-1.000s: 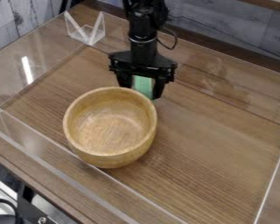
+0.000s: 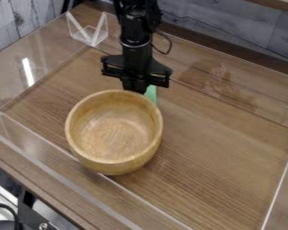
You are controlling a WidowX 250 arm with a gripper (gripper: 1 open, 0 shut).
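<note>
My black gripper [image 2: 134, 76] hangs over the table just behind the wooden bowl [image 2: 114, 131], a little left of a green object [image 2: 151, 93]. The green object is partly hidden by the gripper and sits by the bowl's back right rim. The gripper's fingertips are hard to make out; it appears shut, and nothing clear shows between the fingers.
The wooden table [image 2: 225, 153] is clear to the right and front. Clear plastic pieces stand at the far left [image 2: 89, 27] and left edge. A dark raised edge runs along the back right.
The gripper has moved slightly left and up from where it covered the green object, which now shows more to its right.
</note>
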